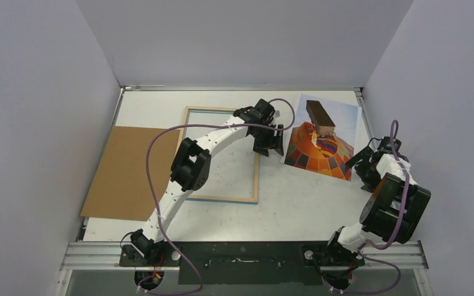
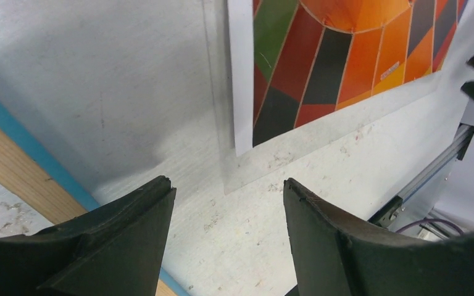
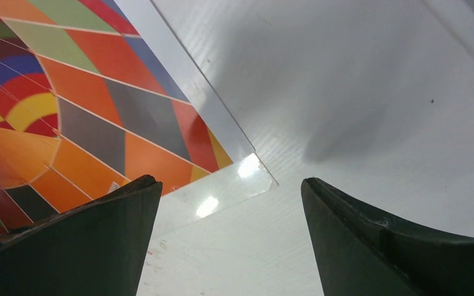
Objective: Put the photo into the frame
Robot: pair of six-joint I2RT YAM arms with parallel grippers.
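The photo (image 1: 321, 139), a hot-air balloon print, lies flat on the table right of centre. Its lower left corner shows in the left wrist view, with a white margin and a clear sheet edge (image 2: 327, 139) showing past the print. To its left lies the wooden frame (image 1: 256, 179) with a blue inner edge. My left gripper (image 1: 270, 148) hovers between frame and photo; its fingers stand apart with nothing between them. Beside the photo's lower right corner, my right gripper is open, that corner (image 3: 247, 154) lying beyond its fingertips in the wrist view.
A brown backing board (image 1: 120, 176) lies left of the frame, partly tucked against its edge. Front centre of the table (image 1: 302, 213) is bare. A metal rail (image 1: 364, 111) and wall bound the right side.
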